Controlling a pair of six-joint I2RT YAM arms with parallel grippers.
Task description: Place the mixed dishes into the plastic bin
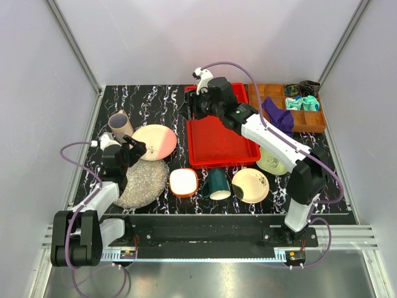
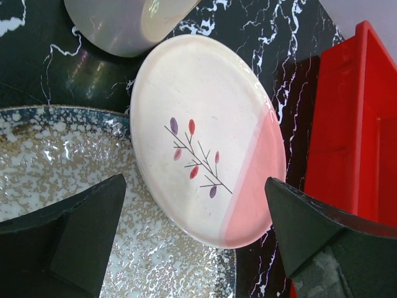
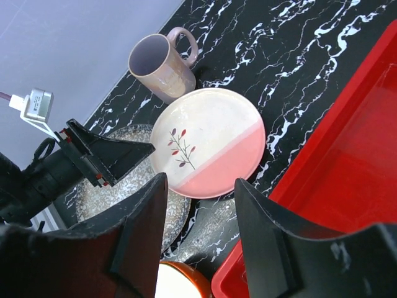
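The red plastic bin (image 1: 217, 145) has a bare floor where it shows; the right arm hides part of it. To its left lies a white and pink oval plate (image 1: 153, 138), overlapping a speckled plate (image 1: 144, 186). A mug (image 1: 120, 125) stands behind them. In front of the bin are a square orange-rimmed dish (image 1: 183, 182), a dark green mug (image 1: 218, 184) on its side and a cream plate (image 1: 250, 185). My left gripper is open above the oval plate, touching nothing visible. My right gripper, over the bin's left rim, has its fingers apart and empty.
A green bowl (image 1: 270, 162) lies right of the bin, partly under the right arm. Behind it, a purple cloth (image 1: 278, 117) hangs over a wooden organizer (image 1: 314, 122) holding small items. Bare marble table (image 1: 313, 180) shows at the right.
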